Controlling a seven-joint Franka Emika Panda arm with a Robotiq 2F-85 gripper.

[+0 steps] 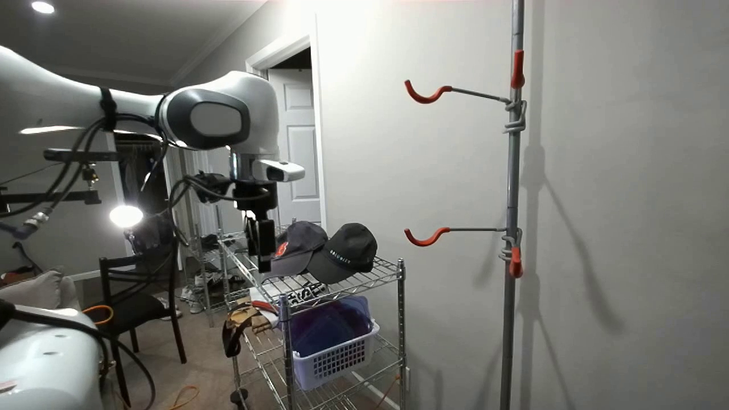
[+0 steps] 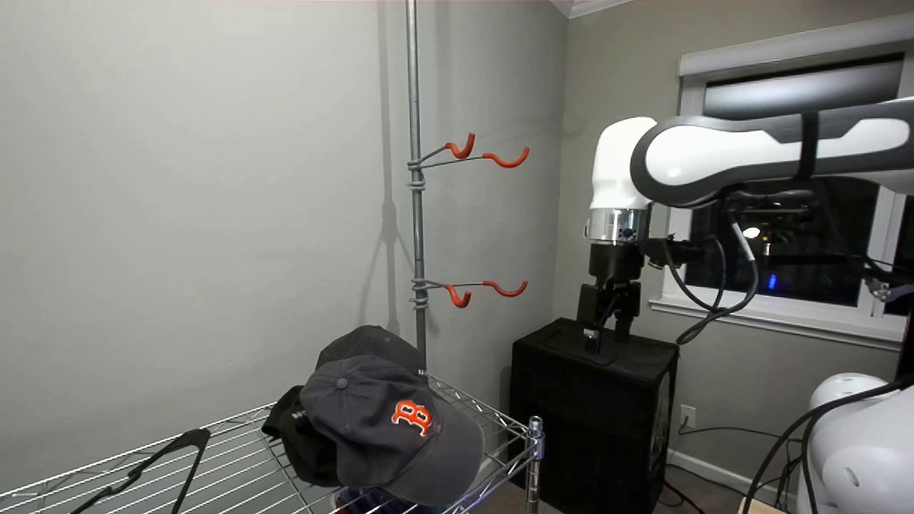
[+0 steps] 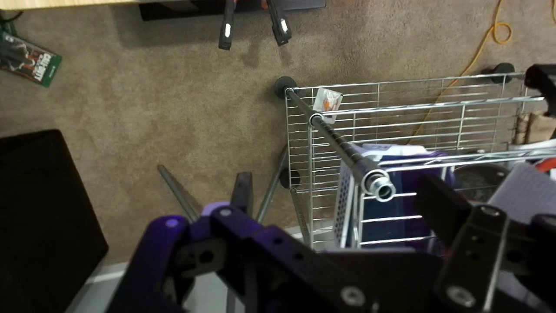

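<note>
My gripper (image 1: pixel 261 265) points straight down in exterior view 1, in front of the caps in the picture. In exterior view 2, the gripper (image 2: pixel 608 335) appears to the right of the shelf, with the black box-shaped object behind it. The wrist view shows its dark fingers (image 3: pixel 242 192) wide apart and nothing held between them. A grey cap with a red B (image 2: pixel 377 420) rests on the wire rack (image 2: pixel 231 437), overlapping a black cap (image 1: pixel 345 253). Red-tipped hooks (image 2: pixel 505 290) stick out from a metal pole (image 2: pixel 417 240) at two heights.
A black hanger (image 2: pixel 163 462) lies on the rack's top. On a lower shelf stands a lavender basket (image 1: pixel 335 359). A corner post (image 3: pixel 359 167) of the rack rises below the gripper in the wrist view. Carpet (image 3: pixel 172 109) lies bare beside it.
</note>
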